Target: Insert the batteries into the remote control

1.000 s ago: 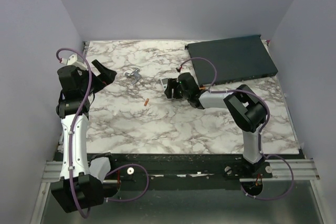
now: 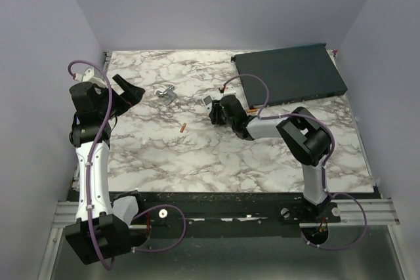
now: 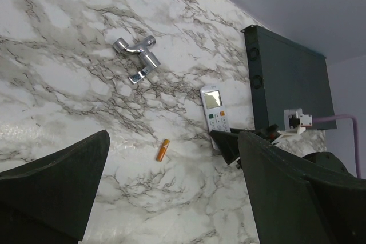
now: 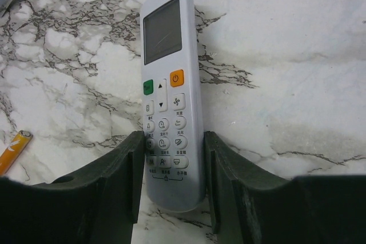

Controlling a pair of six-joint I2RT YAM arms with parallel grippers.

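The white remote control (image 4: 166, 92) lies face up on the marble table, its screen and buttons visible in the right wrist view. My right gripper straddles its lower end, one finger at each long edge; whether both press on it I cannot tell. The top view shows that gripper (image 2: 214, 117) covering part of the remote. An orange battery (image 3: 163, 150) lies loose to the left of the remote. My left gripper (image 2: 128, 90) hangs high at the left, open, with only table between its fingers. The remote's underside is hidden.
A silver faucet (image 3: 142, 58) lies left of the remote. A big dark box (image 2: 289, 73) fills the back right, with a small orange piece (image 2: 252, 110) by its front edge. The table's front middle is clear.
Over the last second my right gripper has shifted and turned slightly around the remote, whose visible end has also moved a little. The left arm and loose battery look unchanged.
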